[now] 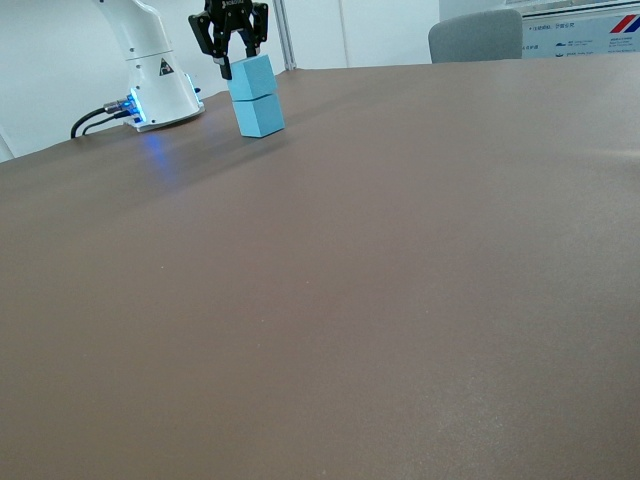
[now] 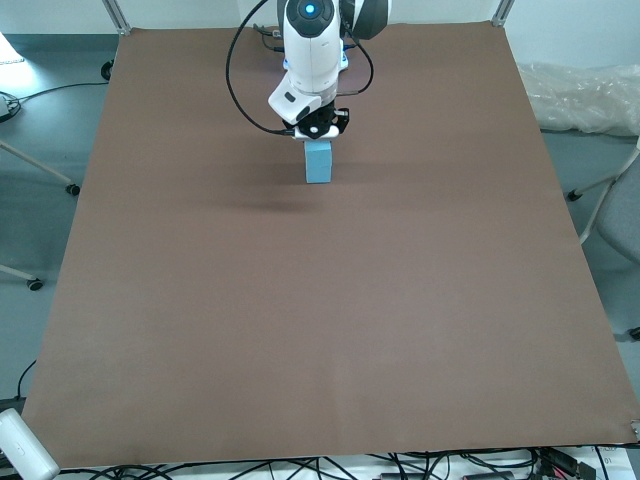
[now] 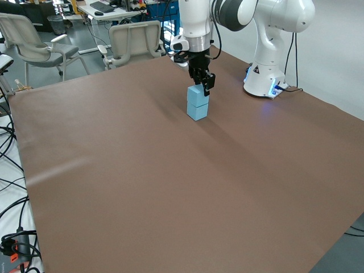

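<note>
Two light-blue cubes are stacked near the arm's base: the lower cube [image 1: 258, 117] on the brown table [image 1: 330, 300], the upper cube [image 1: 251, 76] on top of it, fairly squarely. The black gripper [image 1: 238, 62] is at the upper cube, one finger on each side of its top in the top view. In the right view the gripper [image 3: 203, 90] points down at the upper cube [image 3: 197, 95], over the lower cube [image 3: 197, 112]. Whether the fingers press on the cube or stand slightly apart from it I cannot tell. The left view hides the fingers behind the wrist.
The rest of the tabletop is clear. The white arm base [image 3: 263, 79] with its cables stands at the back edge. Chairs, cables and a plastic-wrapped bundle [image 2: 585, 98] lie beyond the table edges.
</note>
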